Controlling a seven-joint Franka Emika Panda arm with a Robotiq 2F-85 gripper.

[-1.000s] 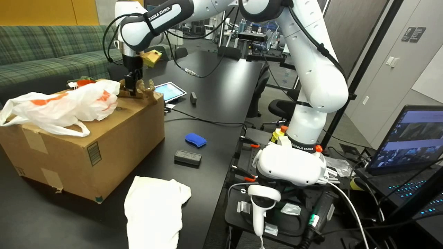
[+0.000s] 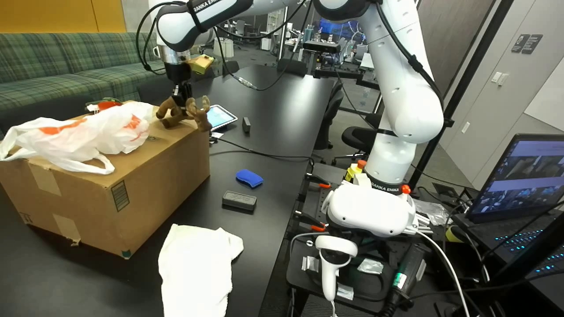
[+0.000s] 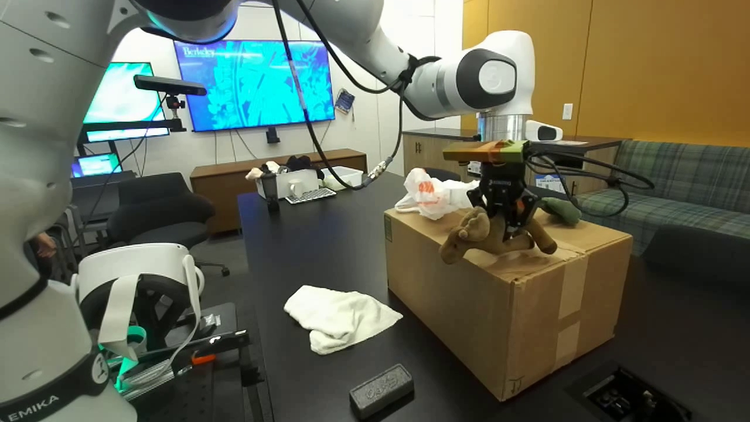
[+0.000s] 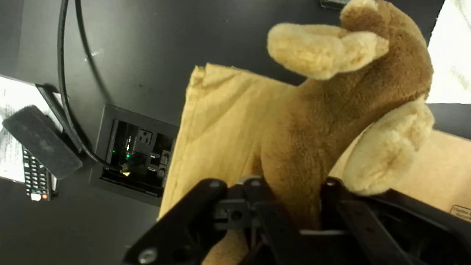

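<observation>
A brown plush moose point(image 2: 198, 113) with tan antlers is pinched by its body in my gripper, which is shut on it. In the wrist view the plush toy point(image 4: 326, 115) stretches up and to the right from between the black fingers. Exterior view 2 shows the toy point(image 3: 485, 238) hanging at the top of a cardboard box point(image 3: 450, 302), its head out past the long side edge. Whether its legs still touch the box top, I cannot tell.
On the box lie a white plastic bag point(image 2: 90, 137) and a green item point(image 3: 560, 210). The black table holds a white cloth point(image 2: 198, 267), a dark eraser point(image 2: 239, 200), a blue object point(image 2: 249, 178) and a tablet point(image 2: 219, 116). Open table lies between box and robot base.
My gripper has risen and shifted slightly right in exterior view 1. The plush moose has come up with it from the box top, its head now nearer the box edge.
</observation>
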